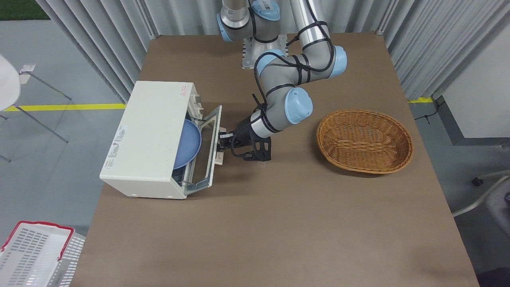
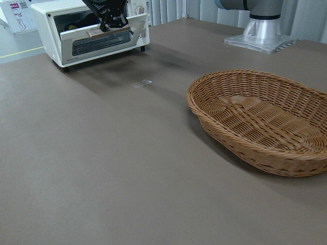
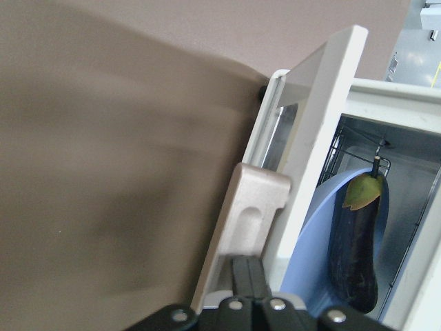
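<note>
A white toaster oven point(image 1: 138, 138) stands on the table with its glass door point(image 3: 317, 117) partly open. My black gripper is against the door's outer handle point(image 3: 241, 221); whether its fingers grip it is unclear. In the front view the gripper point(image 1: 239, 146) sits just right of the door. Inside the oven a blue plate point(image 1: 185, 145) holds a dark eggplant point(image 3: 355, 255) with a green calyx, seen in the wrist view.
A wicker basket point(image 1: 364, 141) stands on the table to the right of the oven. The front of the table point(image 1: 282, 229) is bare. A white laundry basket point(image 1: 38, 253) is off the table at lower left.
</note>
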